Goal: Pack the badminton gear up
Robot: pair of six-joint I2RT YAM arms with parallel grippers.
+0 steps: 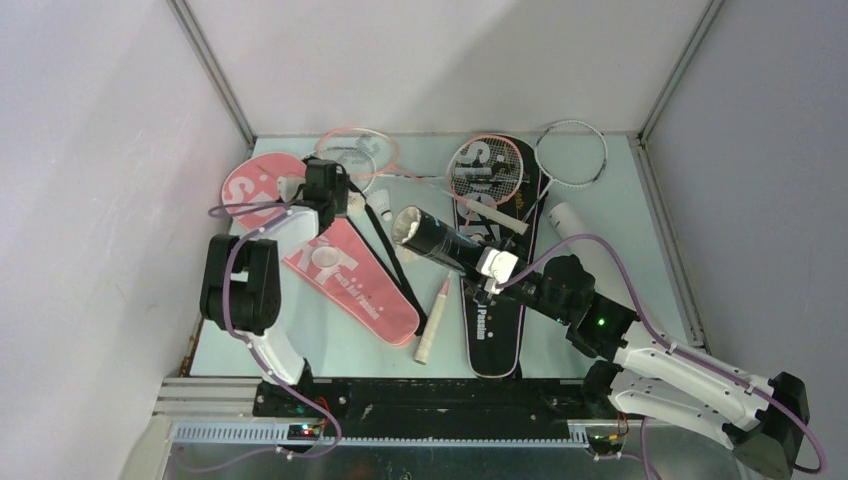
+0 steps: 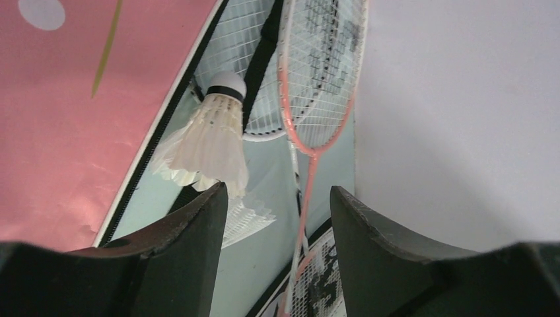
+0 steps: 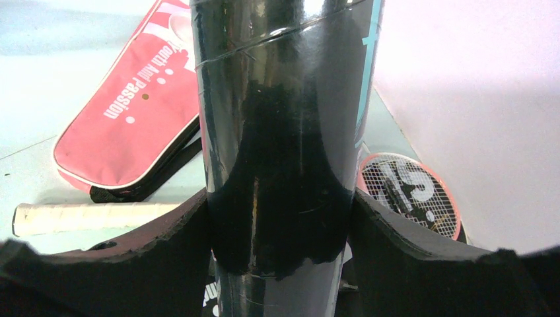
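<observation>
My right gripper is shut on a black shuttlecock tube [image 3: 280, 99], held tilted above the middle, open end toward upper left in the top view. My left gripper stands open over the pink bag [image 2: 92, 145], with a feather shuttlecock [image 2: 214, 132] just beyond its fingers and another shuttlecock [image 2: 241, 221] below that. Pink and white rackets [image 2: 315, 153] lie at the back; a black bag [image 1: 492, 350] lies centre right beneath a racket.
The handle of the pink racket on the black bag lies between the bags. A white cylinder [image 1: 568, 222] lies at the right, partly behind my right arm. Walls enclose the mat's sides and back; bare mat [image 1: 220, 355] shows front left.
</observation>
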